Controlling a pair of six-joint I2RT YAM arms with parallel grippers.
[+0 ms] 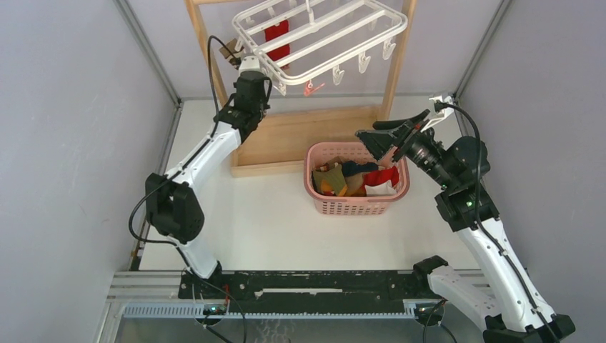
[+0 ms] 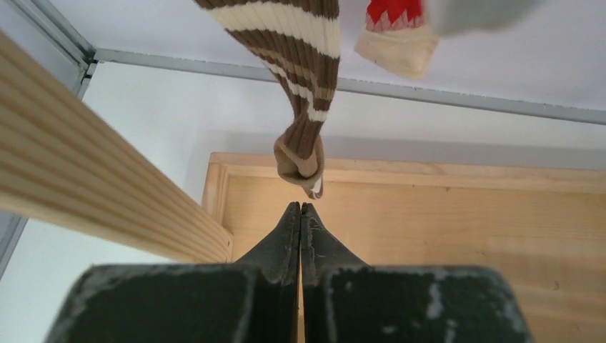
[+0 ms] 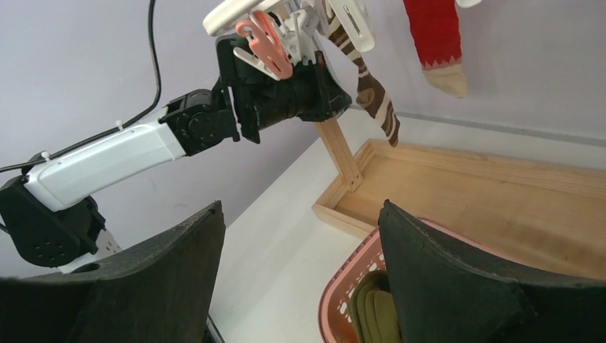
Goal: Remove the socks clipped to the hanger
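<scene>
The white hanger [image 1: 336, 43] hangs at the top with clips along it. A striped brown sock [image 2: 300, 64] [image 3: 375, 93] hangs from it at the left, a red sock [image 1: 277, 39] with a beige toe [image 3: 439, 43] beside it. My left gripper is shut, nothing showing between its fingers, just below the striped sock's lower end in the left wrist view. My right gripper stands open over the right part of the pink basket [image 1: 321, 204], which holds several socks.
A wooden frame [image 1: 393, 86] with a wooden tray base [image 1: 271, 143] stands behind the basket. A pink clip [image 1: 309, 88] is on the hanger's front edge. The white floor at the left and front of the basket is clear.
</scene>
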